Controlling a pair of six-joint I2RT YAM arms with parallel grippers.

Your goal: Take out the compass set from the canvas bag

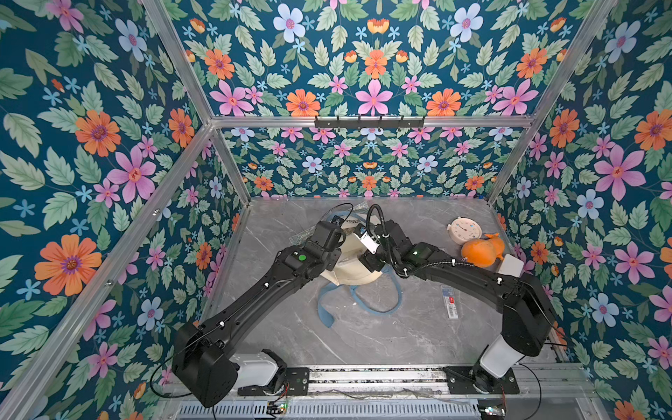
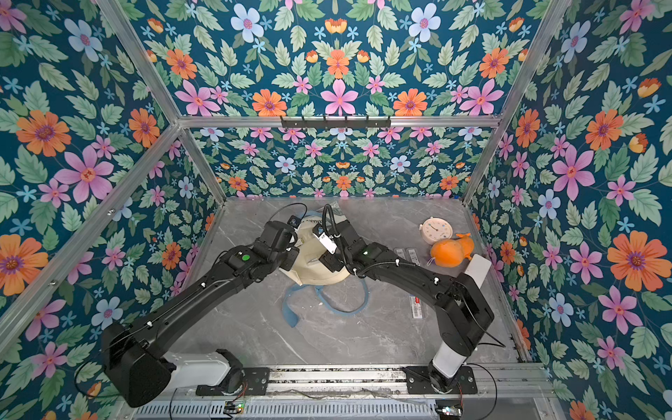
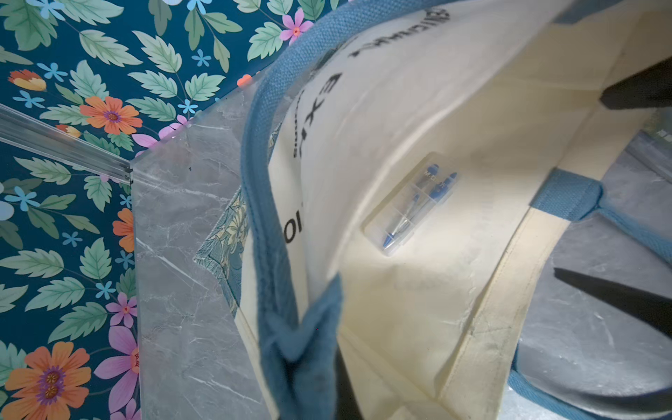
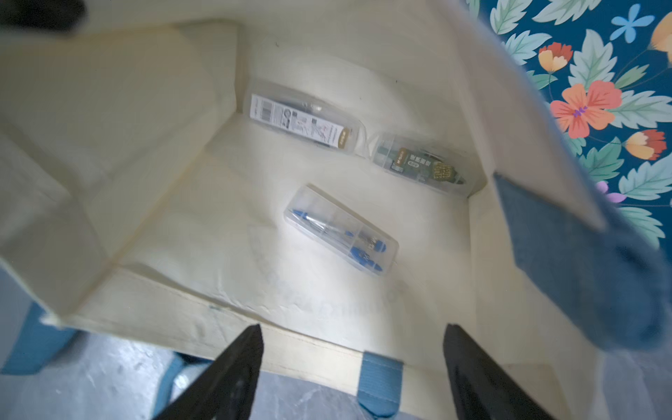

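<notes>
The compass set, a clear case with blue pieces [image 4: 341, 229], lies on the inner cloth of the open canvas bag [image 4: 224, 280] in the right wrist view; the left wrist view shows the same case [image 3: 411, 203]. My right gripper is open at the bag's mouth, its fingers apart and the case beyond their tips. My left gripper [image 1: 340, 245] is shut on the bag's rim beside a blue strap [image 3: 308, 343]; its fingers are mostly hidden by cloth in the left wrist view.
Deeper in the bag lie a white-labelled case [image 4: 301, 122] and a dark-labelled case [image 4: 420, 164]. A dial clock [image 1: 464, 230], an orange object [image 1: 481, 252] and a white box [image 1: 511, 265] stand at right. A slim packet [image 1: 450, 303] lies nearer; front left is clear.
</notes>
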